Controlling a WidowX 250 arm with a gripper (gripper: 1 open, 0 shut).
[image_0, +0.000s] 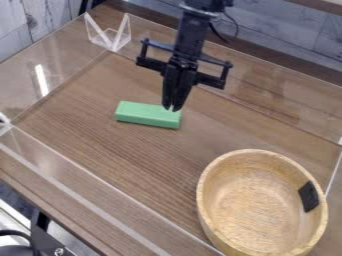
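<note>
A green block (143, 114) lies flat on the wooden table (120, 165), left of centre. My black gripper (171, 105) is poised just above and behind the block's right end, its fingertips pointing down. It looks shut, and I see nothing held between its fingers. Whether the tips touch the block, I cannot tell.
A large round beige bin (261, 205) with a dark patch on its side takes up the front right. Clear plastic pieces sit at the back left and left edge. The table's middle and right back are mostly bare, with walls behind.
</note>
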